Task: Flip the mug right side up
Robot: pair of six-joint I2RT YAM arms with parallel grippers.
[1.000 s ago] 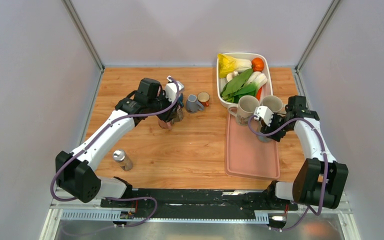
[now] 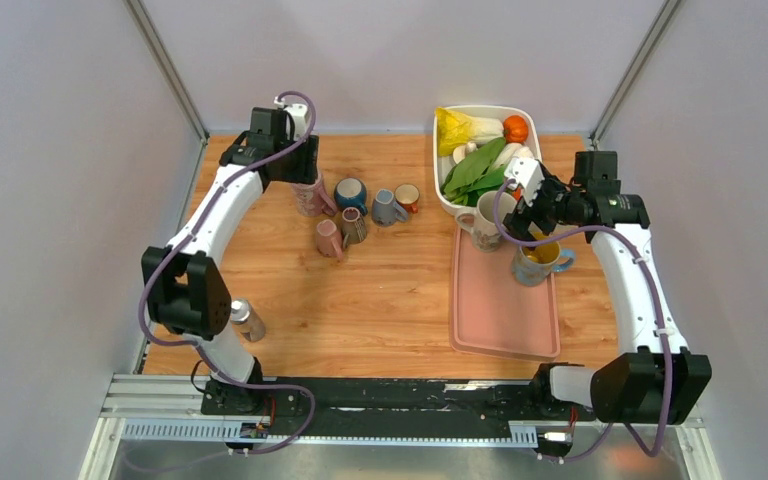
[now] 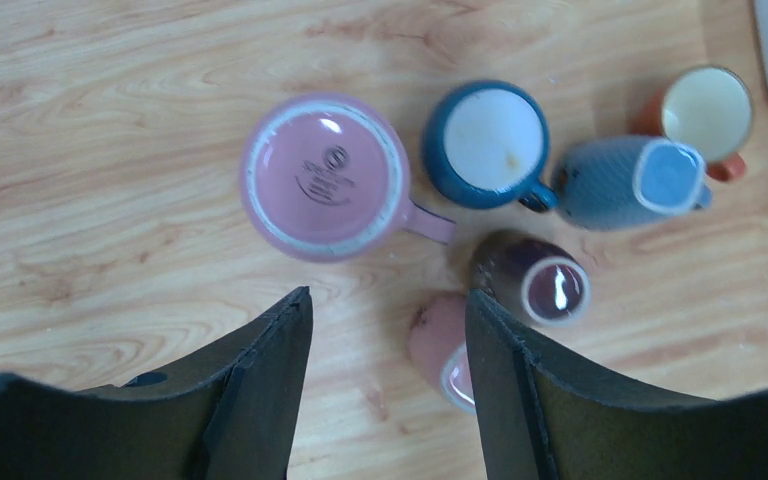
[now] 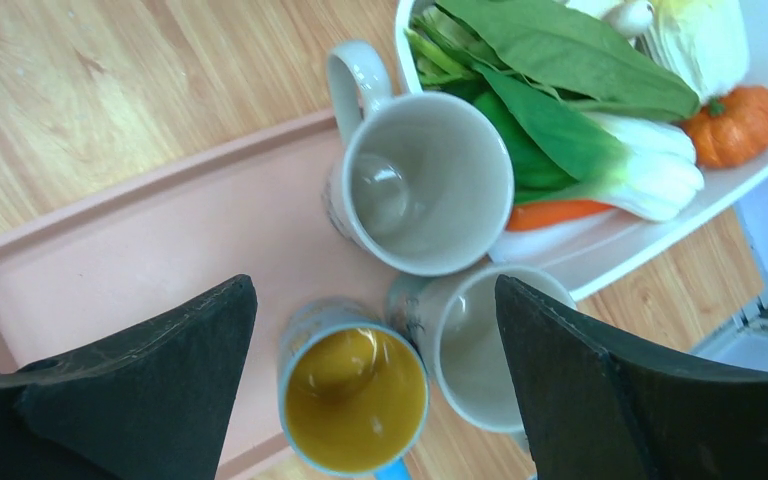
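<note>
A large pink mug (image 3: 325,178) stands upside down on the wooden table, its lettered base facing up and its handle toward the other mugs. My left gripper is above the table close to it, fingers apart, nothing held. Beside it are a blue mug (image 3: 495,140), a blue-grey mug (image 3: 600,180), a dark mug (image 3: 520,265), a smaller pink mug (image 3: 435,340) and a red mug (image 3: 708,105). At the pink tray, my open right gripper hovers over upright mugs: a white mug (image 4: 425,185), a yellow-lined mug (image 4: 358,400) and a second pale mug (image 4: 475,345).
A white basket of vegetables (image 2: 438,165) stands behind the pink tray (image 2: 505,320), whose front part is bare. A metal-topped shaker (image 2: 248,320) is near the left arm's base. The table's middle is free.
My left gripper has swung left and back, from over the smaller mugs to the large pink mug. The right gripper has moved back off the yellow-lined mug, which now shows.
</note>
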